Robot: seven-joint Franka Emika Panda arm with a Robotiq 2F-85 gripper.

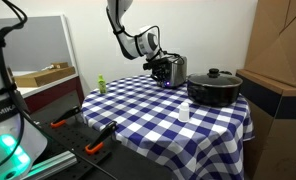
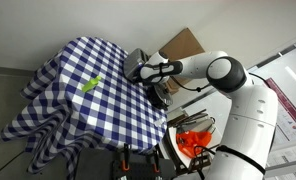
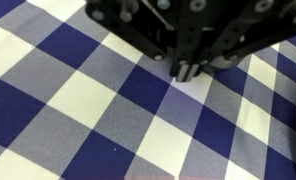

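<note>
My gripper [image 1: 165,78] is low over the blue-and-white checkered cloth, in front of a silver toaster-like appliance [image 1: 178,67]. In the wrist view, the fingertips [image 3: 183,73] are together just above the cloth [image 3: 108,110], and nothing shows between them. Part of the appliance is hidden behind the gripper and wrist in exterior view 1. The second exterior view has the arm covering much of that same area.
A lidded black pot [image 1: 215,89] stands right of the appliance, with a white cup-like object [image 1: 184,114] nearer the front. Toward the left is a green bottle [image 1: 101,85]. Clear cloth lies across the middle. A brown box [image 1: 274,105] stands at far right.
</note>
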